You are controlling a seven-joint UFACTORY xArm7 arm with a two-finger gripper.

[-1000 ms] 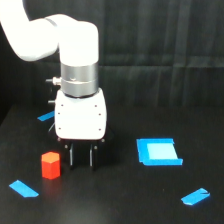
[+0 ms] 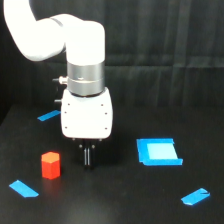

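An orange-red six-sided block (image 2: pixel 51 165) rests on the black table at the left. To its right, apart from it, my gripper (image 2: pixel 88 158) points straight down from the white arm. Its two thin dark fingers stand close together, shut, and nothing shows between them. The fingers are small and dark against the table, so how near the tips are to the surface is hard to tell.
At the right lies a white square (image 2: pixel 162 151) edged with blue tape. Loose blue tape strips mark the table at front left (image 2: pixel 23 188), front right (image 2: pixel 195 197) and back left (image 2: pixel 49 115). The middle front is clear.
My gripper's fingers, wide apart before, have come together. The arm has shifted a little to the right, away from the block, which looks to be in the same place.
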